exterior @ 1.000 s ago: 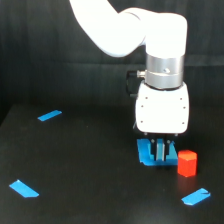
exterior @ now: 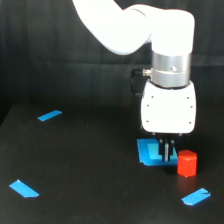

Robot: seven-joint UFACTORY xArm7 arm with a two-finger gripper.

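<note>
A white arm reaches down from the top of the camera view, its gripper (exterior: pixel 166 152) pointing down at the right of the table. Its small dark fingers are in front of or over a blue square (exterior: pixel 147 151), and cover part of it. Whether the fingers touch it, and how far apart they stand, is too small to tell. A red block (exterior: pixel 187 163) lies just right of the blue square, close beside the fingers and apart from them as far as shows.
Blue tape strips lie on the dark table: one at the back left (exterior: pixel 50 115), one at the front left (exterior: pixel 24 188), one at the front right (exterior: pixel 196 197). The table's left and middle are clear.
The gripper has shifted slightly to the right, toward the red block. The blue square and the red block look unmoved.
</note>
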